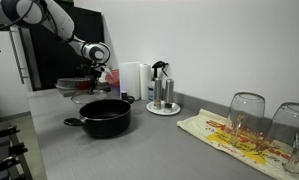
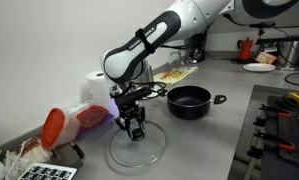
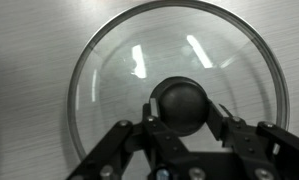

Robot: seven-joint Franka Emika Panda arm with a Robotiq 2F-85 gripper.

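Note:
A round glass lid (image 3: pixel 124 75) with a metal rim and a black knob (image 3: pixel 182 105) fills much of the wrist view. My gripper is shut on the knob, its fingers at either side. In exterior view 2 the lid (image 2: pixel 139 152) appears low at the counter, beside the pot; whether it touches the counter, I cannot tell. The black pot (image 1: pixel 106 117) stands uncovered on the grey counter, its handle toward the front left. In exterior view 2 the same pot (image 2: pixel 189 102) is right of my gripper (image 2: pixel 136 130).
Behind the pot are a paper towel roll (image 1: pixel 134 78) and a plate with bottles (image 1: pixel 163 108). Two upturned glasses (image 1: pixel 246 113) rest on a yellow cloth (image 1: pixel 209 128). Red-lidded containers (image 2: pixel 61 127) and a dish rack (image 2: pixel 29 160) lie left of the lid. The counter's middle is clear.

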